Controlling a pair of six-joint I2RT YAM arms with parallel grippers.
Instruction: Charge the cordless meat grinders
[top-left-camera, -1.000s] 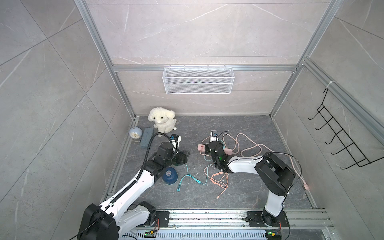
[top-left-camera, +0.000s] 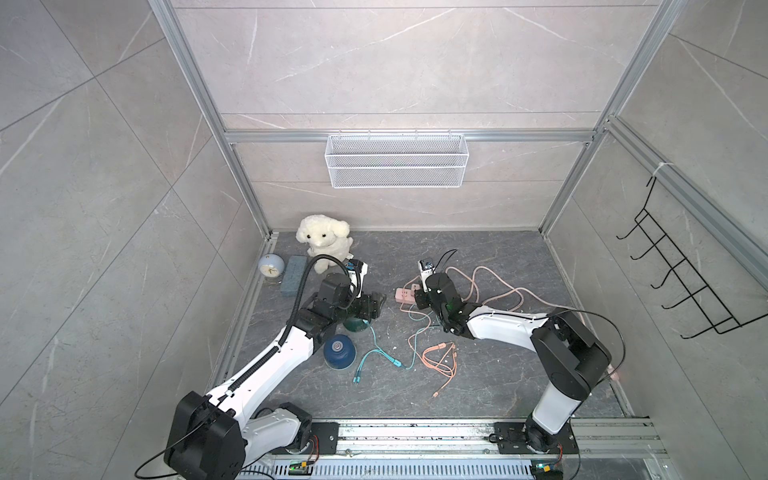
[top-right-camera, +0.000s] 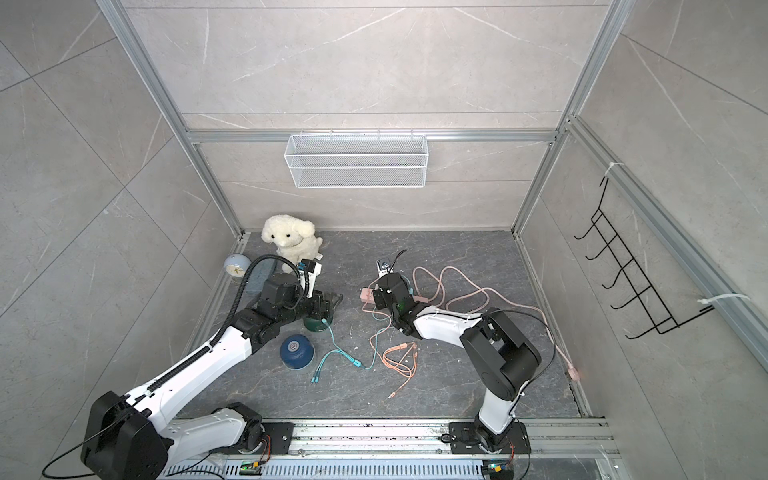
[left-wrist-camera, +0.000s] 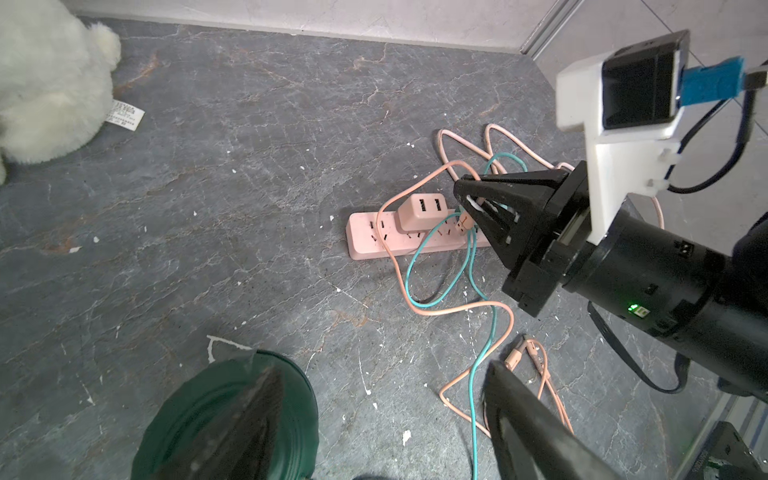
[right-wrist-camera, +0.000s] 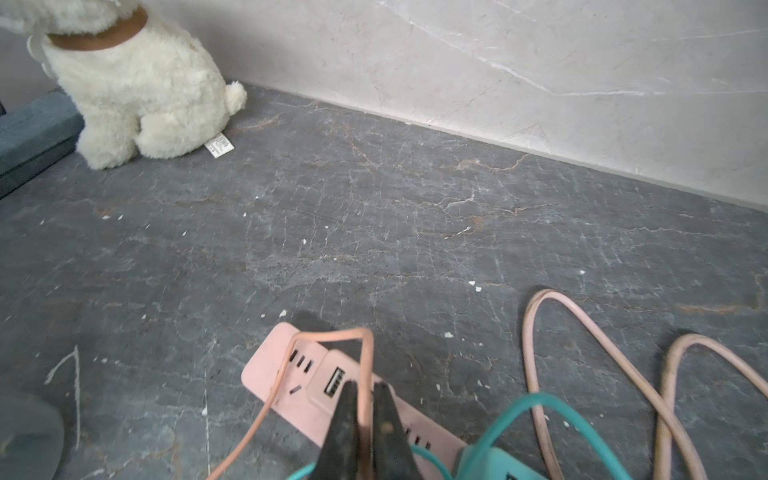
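A pink power strip (right-wrist-camera: 264, 364) with a pink USB adapter (left-wrist-camera: 416, 214) lies mid-table. My right gripper is shut on a salmon cable (right-wrist-camera: 368, 353) above it; whether the plug sits in a socket is unclear. A teal adapter (right-wrist-camera: 500, 468) and teal cables (left-wrist-camera: 474, 448) are beside it. My left gripper stands open above a dark green round object (left-wrist-camera: 172, 424). A dark blue round object (top-left-camera: 339, 350) sits in front of it in the top views.
A white plush dog (top-left-camera: 322, 238), blue-grey block (top-left-camera: 292, 274) and small clock (top-left-camera: 270, 268) occupy the back left. A wire basket (top-left-camera: 396, 160) hangs on the back wall. Loose cables cover the front middle and right; the rear middle is clear.
The right arm has shifted in the top left view, its wrist turning slightly. The left arm has moved slightly up and right.
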